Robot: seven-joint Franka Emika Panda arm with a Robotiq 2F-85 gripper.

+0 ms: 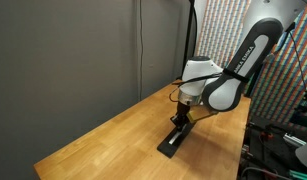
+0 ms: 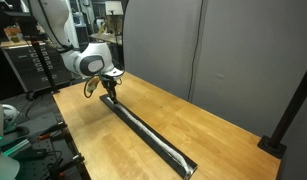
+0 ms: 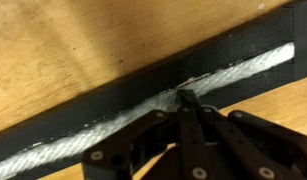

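A white rope lies along a long black strip that runs diagonally through the wrist view. In exterior view 2 the strip stretches across the wooden table with the pale rope on it. My gripper is shut, its tips at the rope near the strip's end. Whether any rope is pinched between the fingers cannot be made out. From exterior view 1, the gripper points down onto the strip, and the arm hides much of the strip.
Bare wooden table lies free on both sides of the strip. A grey partition stands behind the table. In exterior view 2 a dark post rises at the right edge.
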